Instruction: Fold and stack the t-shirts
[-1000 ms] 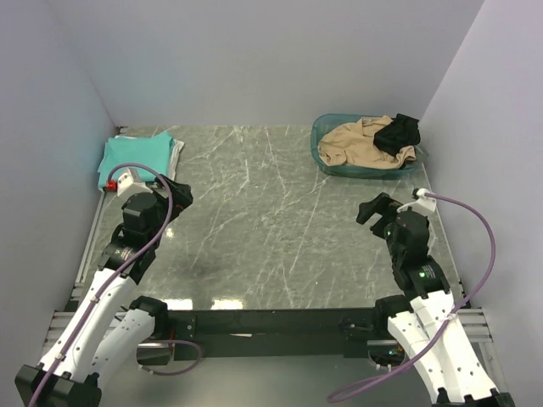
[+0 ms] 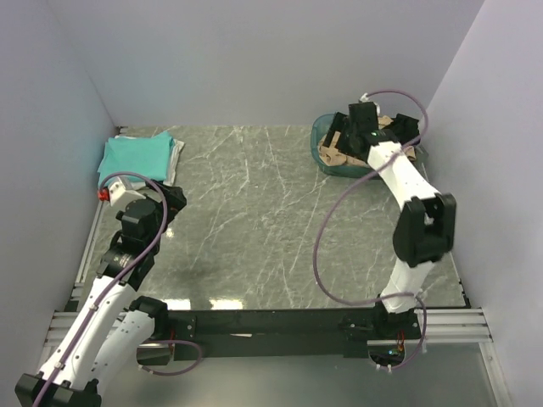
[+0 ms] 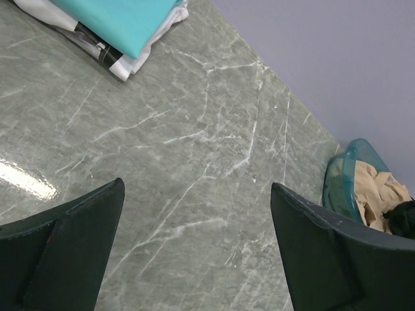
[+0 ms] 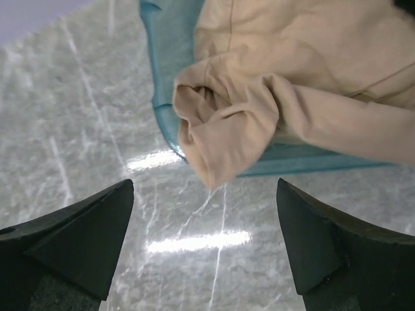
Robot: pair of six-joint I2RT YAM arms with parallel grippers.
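Observation:
A folded turquoise shirt (image 2: 137, 158) tops a flat stack at the back left; a white and black folded edge (image 3: 117, 63) shows beneath it in the left wrist view. In the basket (image 2: 321, 136) at the back right lie a tan shirt (image 4: 311, 58) and a black garment (image 2: 402, 128). My right gripper (image 2: 341, 134) is over the basket, open; its wrist view shows nothing between the fingers, and a tan fold hangs over the basket's rim. My left gripper (image 2: 176, 200) stands open and empty in front of the stack.
The grey marble table (image 2: 246, 212) is bare through the middle. Walls close it in at the back, left and right. Purple cables loop along both arms, the right one hanging over the table's right part.
The right arm has swung back from the table's right side to above the basket. My left arm has barely moved, and the stack lies as before.

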